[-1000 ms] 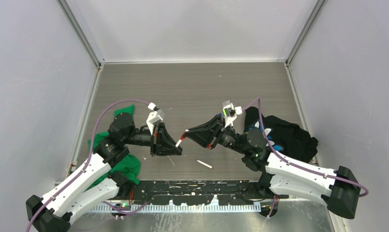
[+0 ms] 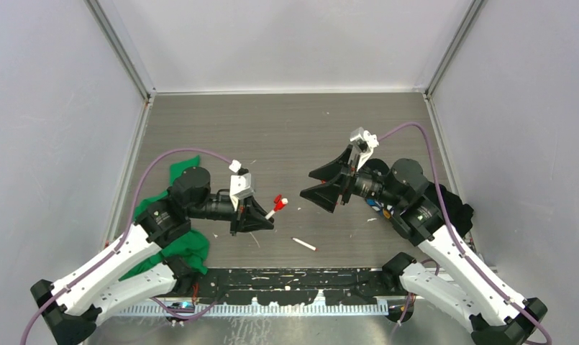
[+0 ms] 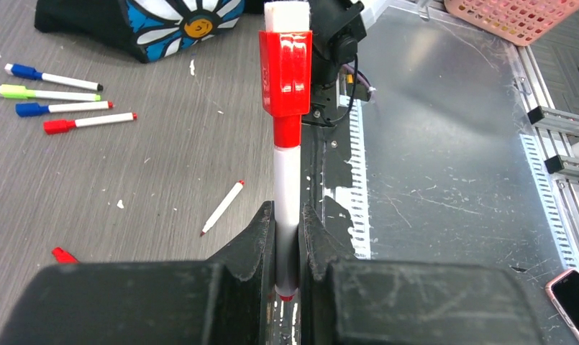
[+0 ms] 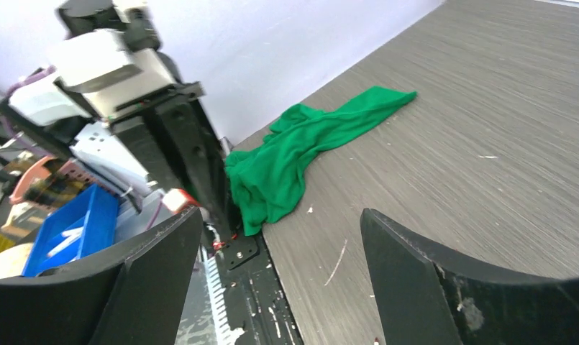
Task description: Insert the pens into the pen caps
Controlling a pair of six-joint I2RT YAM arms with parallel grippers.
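My left gripper point(image 2: 266, 220) is shut on a white pen point(image 3: 286, 180) with a red cap point(image 3: 285, 72) on its upper end, held upright in the left wrist view. A loose red cap point(image 3: 64, 256) lies on the table. An uncapped white pen point(image 2: 304, 244) lies below the grippers. Several capped blue, green and red pens point(image 3: 90, 121) lie near the black cloth. My right gripper point(image 2: 316, 183) is open and empty, up and right of the held pen.
A green cloth point(image 2: 189, 250) lies on the left under the left arm, a black cloth point(image 2: 457, 208) on the right. The back middle of the table point(image 2: 286, 122) is clear.
My right gripper has opened and moved away up and right from the red cap, which is on the pen in my left gripper. The left gripper has shifted slightly.
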